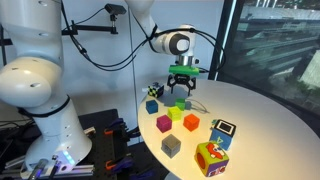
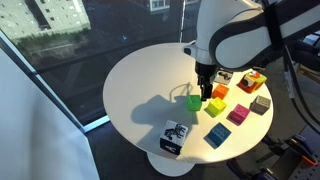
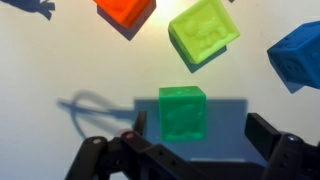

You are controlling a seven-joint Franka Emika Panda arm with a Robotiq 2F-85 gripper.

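In the wrist view a green block lies on the white table between the two spread fingers of my gripper, with a gap on either side. Exterior view 1 has the gripper low over the green block, near the table's far left. From the other side, exterior view 2 shows the gripper right by the green block. My fingers are open and hold nothing.
Close by are a yellow-green block, an orange block and a blue block. A magenta block, a grey block and a patterned yellow-red box stand nearer exterior camera 1. Right of these, the table is bare.
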